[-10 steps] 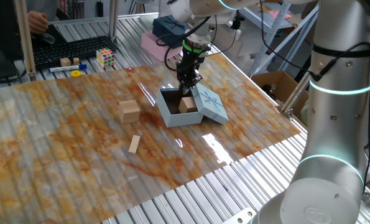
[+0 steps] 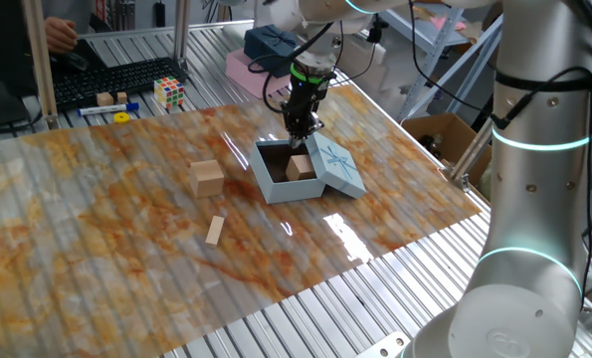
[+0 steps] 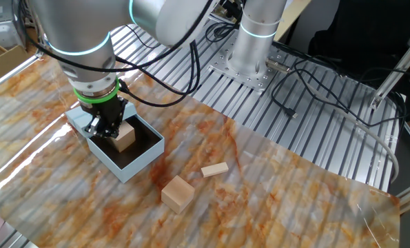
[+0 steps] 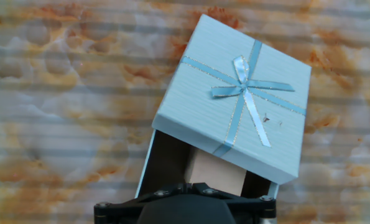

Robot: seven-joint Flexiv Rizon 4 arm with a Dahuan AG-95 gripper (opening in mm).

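A light-blue gift box (image 2: 294, 191) stands uncovered on the marbled sheet, dark inside. Its lid (image 4: 265, 74), tied with a ribbon bow, leans tilted against one side and partly covers the opening in the wrist view. Inside the box lies a wooden block (image 3: 124, 137). My gripper (image 2: 301, 135) points down just above the box's edge, near the lid and block. Only its black upper parts show along the bottom of the wrist view; the fingertips are unclear, and I cannot tell how the fingers stand. No object is visibly lifted.
Outside the box rest a wooden cube (image 3: 178, 194) and a thin wooden piece (image 3: 214, 169). A puzzle cube (image 2: 169, 92), a marker (image 2: 108, 109) and a keyboard (image 2: 116, 85) are at the back left. Pink and dark-blue boxes stand behind. Much of the sheet is bare.
The arm has shifted only slightly, while the gripper stays over the box's edge. Box, lid and blocks have not moved.
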